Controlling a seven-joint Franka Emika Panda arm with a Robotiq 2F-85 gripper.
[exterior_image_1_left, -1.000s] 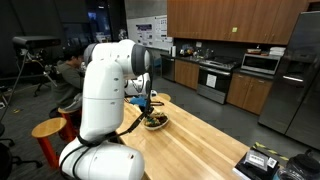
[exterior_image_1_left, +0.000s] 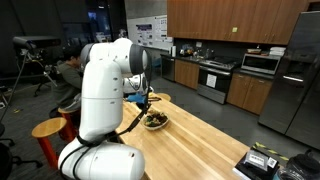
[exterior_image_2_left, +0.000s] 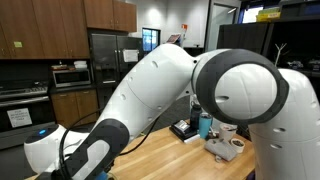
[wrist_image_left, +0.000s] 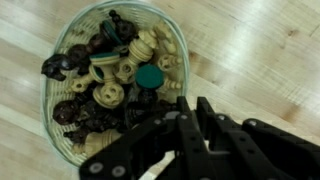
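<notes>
A round woven basket (wrist_image_left: 48, 100) full of dark and light wooden chess pieces fills the left of the wrist view. One dark piece among them shows a green felt base (wrist_image_left: 150, 77), facing up. My gripper is over the basket's right rim, with its black fingertips close together. What lies between them cannot be made out. In exterior view 1, the gripper (exterior_image_1_left: 144, 101) hangs just above and left of the basket (exterior_image_1_left: 155, 120) on the table. The gripper lies outside exterior view 2, where the white arm (exterior_image_2_left: 245, 85) crosses the picture.
The wooden table (exterior_image_1_left: 195, 145) is largely clear to the right of the basket. A dark boxy item (exterior_image_1_left: 257, 163) sits at its right edge. In exterior view 2, a blue cup (exterior_image_2_left: 205, 127) and a greyish object (exterior_image_2_left: 224, 148) stand near the far end.
My gripper has risen slightly and shifted a little left from its lower place at the basket. The basket stays where it was.
</notes>
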